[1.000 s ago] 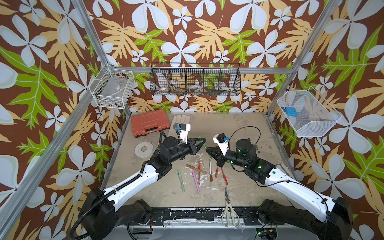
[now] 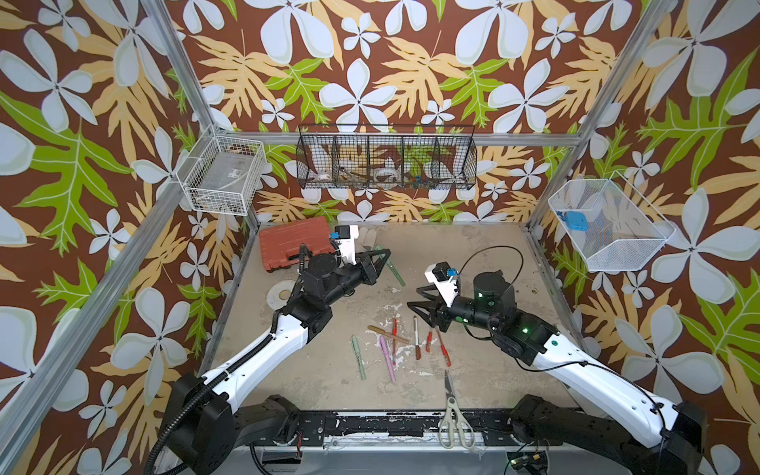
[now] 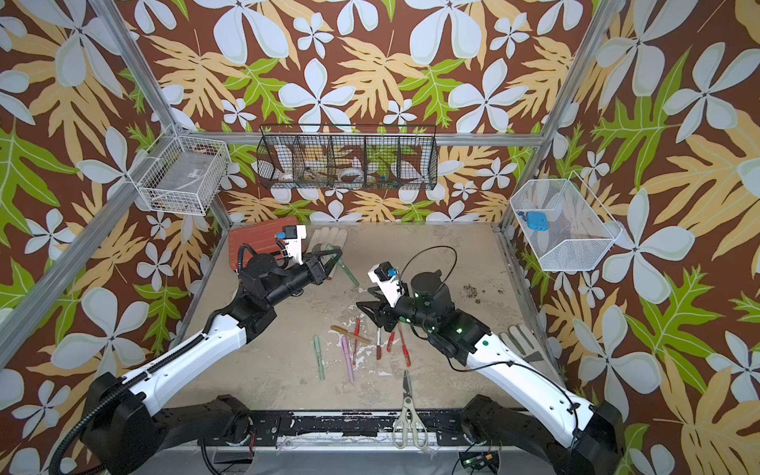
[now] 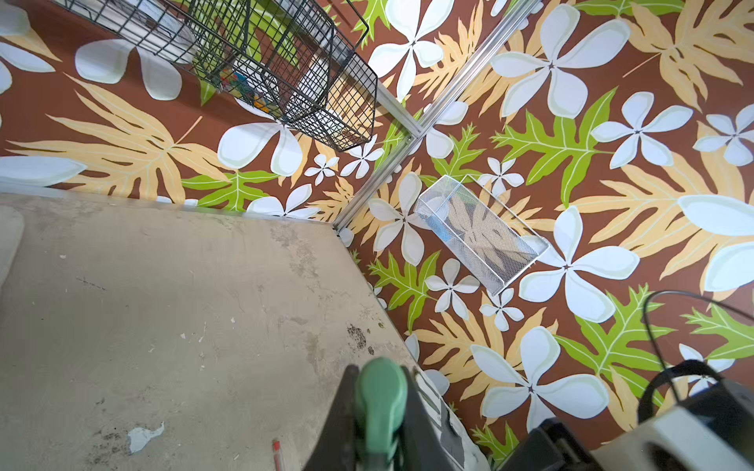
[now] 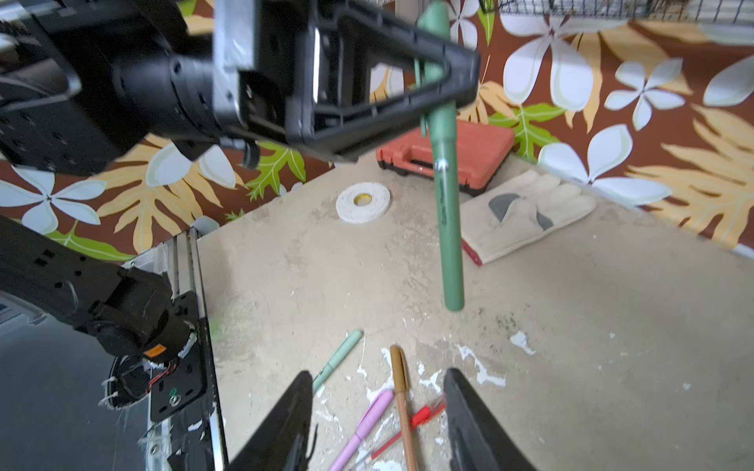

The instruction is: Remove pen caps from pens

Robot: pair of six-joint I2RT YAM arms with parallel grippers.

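My left gripper [image 2: 381, 257] is shut on a green pen [image 5: 450, 259], held upright at its upper, clip end, with the long barrel hanging below. In the left wrist view the pen's rounded top [image 4: 380, 376] shows between the fingers. My right gripper stands open and empty, below and right of that pen. On the table lie a mint-green pen [image 2: 358, 356], a purple pen [image 2: 387, 360], a brown pen [image 5: 399, 373], a red pen [image 2: 442, 348] and several other red or red-and-white pens. Whether each is capped is too small to tell.
Scissors [image 2: 451, 411] lie at the front edge. An orange case [image 5: 440, 153], a glove [image 5: 534, 219] and a tape roll [image 5: 349, 196] are at the back left. Wire baskets [image 2: 384, 162] hang on the walls. The back right of the table is mostly clear.
My left gripper has risen and moved back and left with the green pen, away from the right gripper. The right gripper has opened and shifted slightly, no longer at the pen.
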